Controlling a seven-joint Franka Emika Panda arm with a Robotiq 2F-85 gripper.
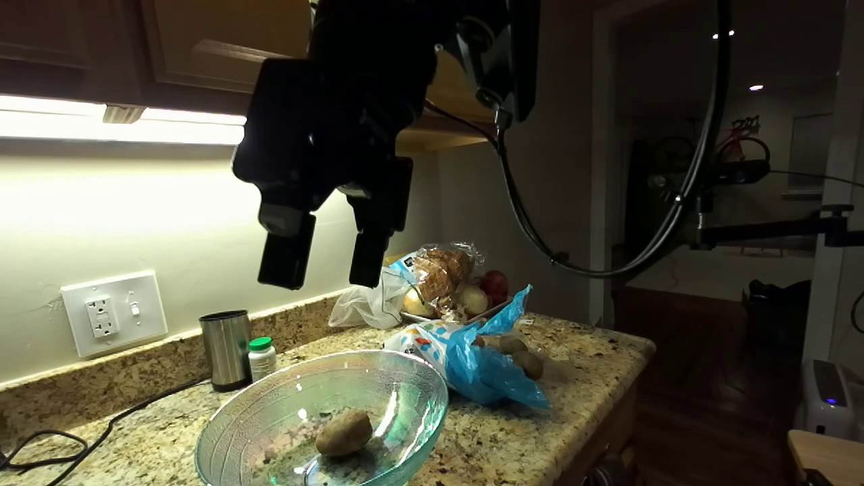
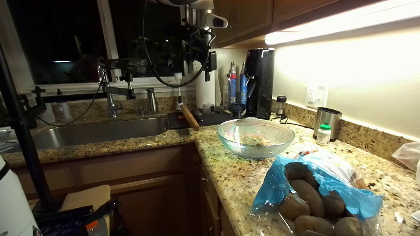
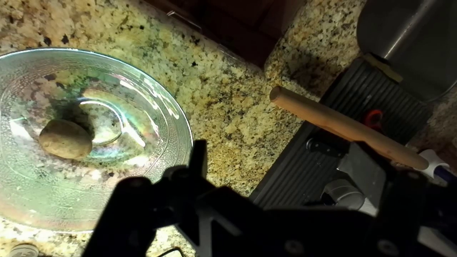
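Observation:
My gripper (image 1: 324, 271) hangs high over the counter, its fingers open and only bare wall seen between the fingers (image 1: 287, 258). Below it in exterior view 1 is a wide clear glass bowl (image 1: 243, 409) holding a single brown potato (image 1: 344, 433). From the wrist, the potato (image 3: 65, 139) lies left of centre in the bowl (image 3: 38, 201), well clear of my fingers. A blue-and-clear plastic bag (image 2: 271, 177) lies farther along the counter, its mouth showing several potatoes (image 2: 309, 194).
Beside the bowl stand a steel canister (image 2: 327, 118) and a green-capped bottle (image 2: 324, 135). A wooden-handled tool (image 3: 334, 117) and knives lie on a dark mat (image 3: 278, 180) near the sink (image 2: 98, 133). Bread (image 1: 437, 271) and produce sit at the counter's far end.

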